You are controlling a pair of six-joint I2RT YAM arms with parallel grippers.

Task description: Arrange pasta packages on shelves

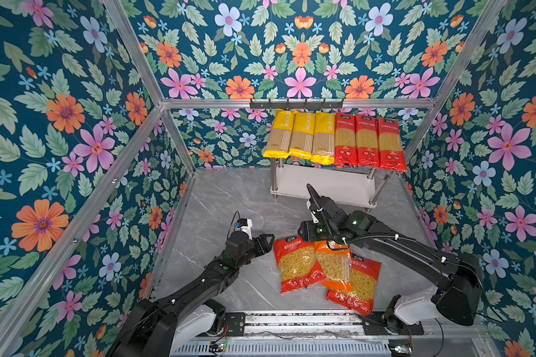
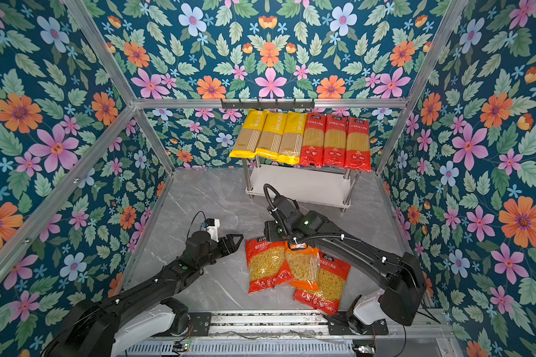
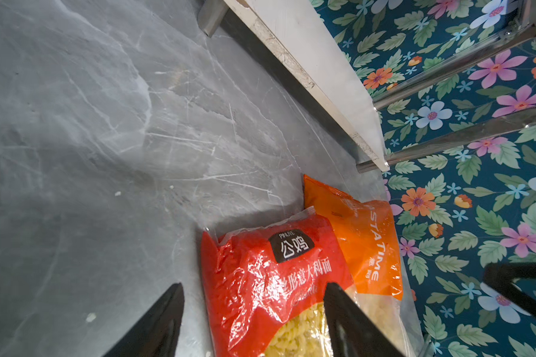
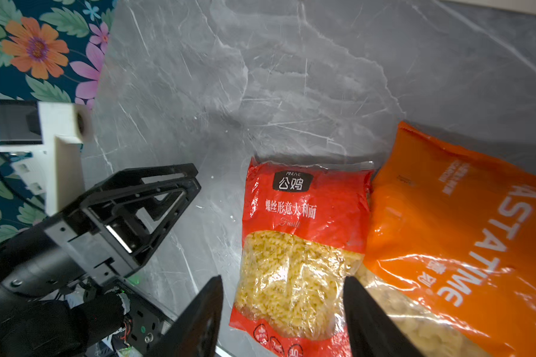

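Note:
Two red pasta bags, one left (image 1: 297, 267) and one right (image 1: 363, 282), lie on the floor with an orange bag (image 2: 303, 267) between them. Three yellow packs (image 1: 303, 134) and three red packs (image 1: 356, 139) lie side by side on the shelf's top; the lower board (image 1: 321, 181) is bare. My left gripper (image 1: 266, 242) is open and empty, left of the bags. My right gripper is open above the left red bag, nothing held; its fingers straddle that bag in the right wrist view.
Patterned walls and metal rails enclose the grey floor (image 1: 208, 208). Floor is clear at the back left and in front of the shelf.

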